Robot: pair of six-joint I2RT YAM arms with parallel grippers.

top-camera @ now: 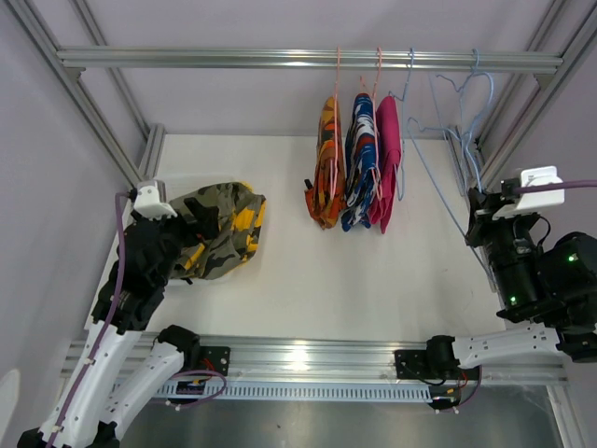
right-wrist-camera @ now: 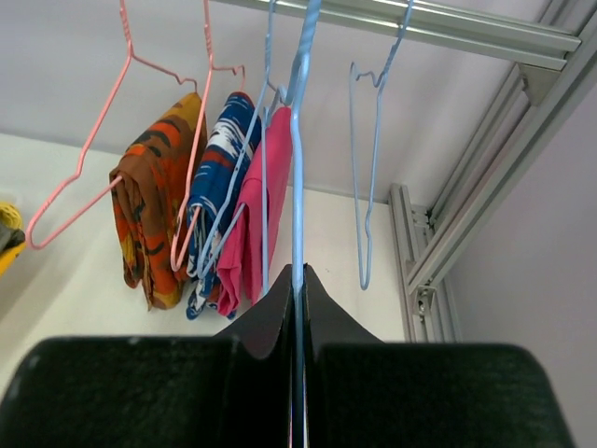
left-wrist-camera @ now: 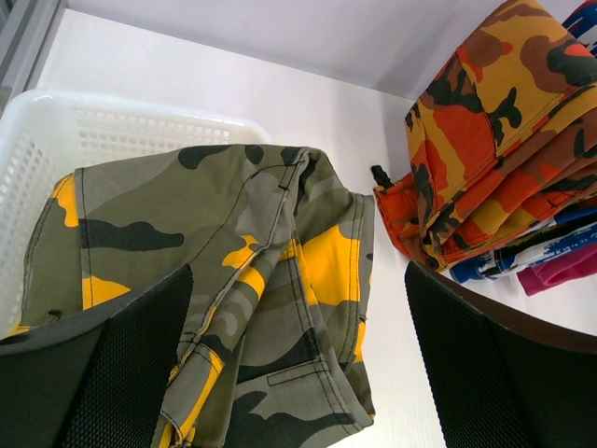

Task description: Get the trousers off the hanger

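Grey-yellow camouflage trousers (top-camera: 224,233) lie in a white basket (left-wrist-camera: 121,121), with my left gripper open above them. Folded trousers hang on hangers from the rail (top-camera: 215,58): orange camouflage (top-camera: 326,168), blue-red patterned (top-camera: 360,159), pink (top-camera: 387,159). My right gripper is at the right, shut on an empty blue hanger (right-wrist-camera: 298,168), whose wire runs between its fingertips.
Another empty blue hanger (right-wrist-camera: 368,187) hangs at the rail's right. The frame posts (top-camera: 541,75) border the right side. The white floor (top-camera: 317,289) in front of the hanging clothes is clear.
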